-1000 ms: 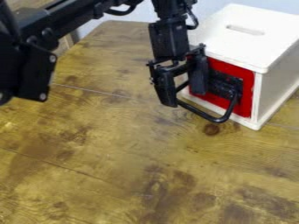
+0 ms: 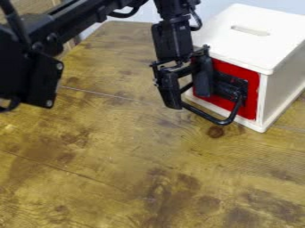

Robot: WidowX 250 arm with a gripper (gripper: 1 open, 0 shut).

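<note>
My gripper point(image 2: 188, 78) hangs at the front of a white box point(image 2: 272, 41) with a red front panel point(image 2: 248, 112), in the upper right of the camera view. Its black fingers and a black bar-like loop reach against the red face, where a dark recess or fitting sits. Whether the fingers are shut, or hold anything, is hard to tell among the black parts.
The wooden table point(image 2: 119, 169) is clear across the front and left. A thin line runs over it at the left. The dark arm fills the upper left of the view.
</note>
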